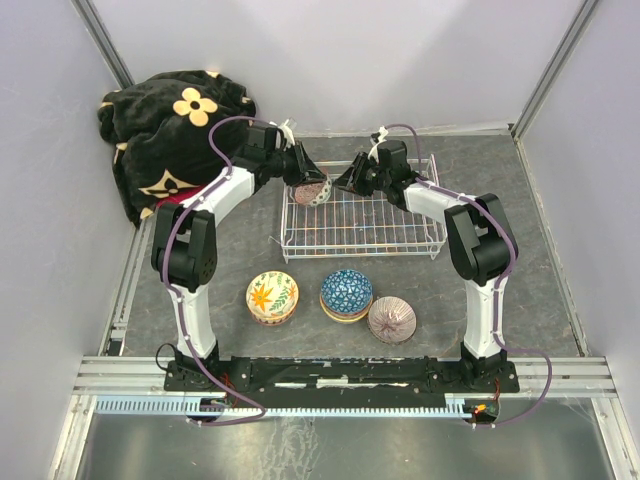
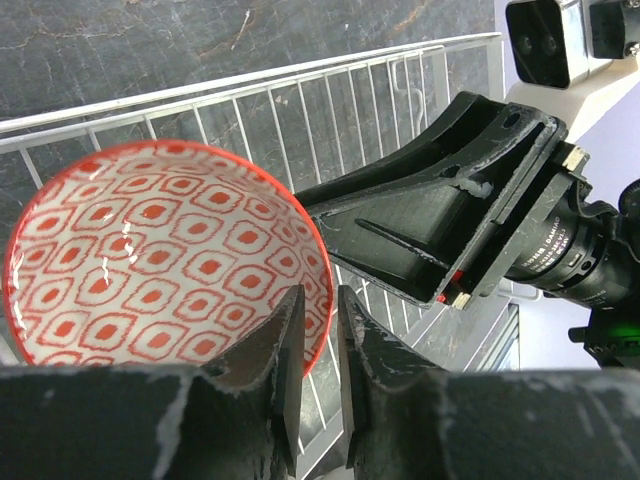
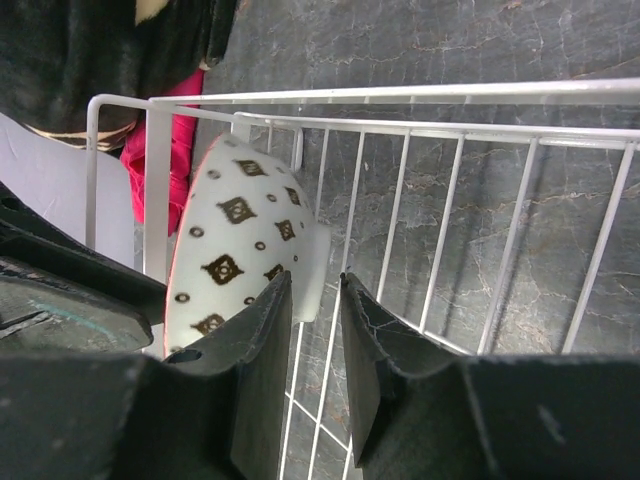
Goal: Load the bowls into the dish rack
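A white bowl point(image 1: 314, 193) with a red rim and red diamond pattern inside leans tilted in the left end of the white wire dish rack point(image 1: 365, 254). Its patterned interior point(image 2: 150, 250) fills much of the left wrist view, and its dark-dotted outside faces my right wrist camera. My left gripper point(image 1: 314, 177) is at the bowl's upper rim, fingers slightly parted; whether they touch it I cannot tell. Just right of the bowl, my right gripper point(image 1: 348, 184) is partly open and empty. Outside the rack are a flowered bowl point(image 1: 272, 297), a blue bowl point(image 1: 347, 291) and a mauve ribbed bowl point(image 1: 392, 320).
Rack slots right of my right gripper are empty. A dark flowered blanket point(image 1: 175, 130) is heaped at the back left, close to my left arm. Under the blue bowl, a yellowish rim point(image 1: 345, 319) shows. Bare grey tabletop point(image 1: 540, 270) lies on the right.
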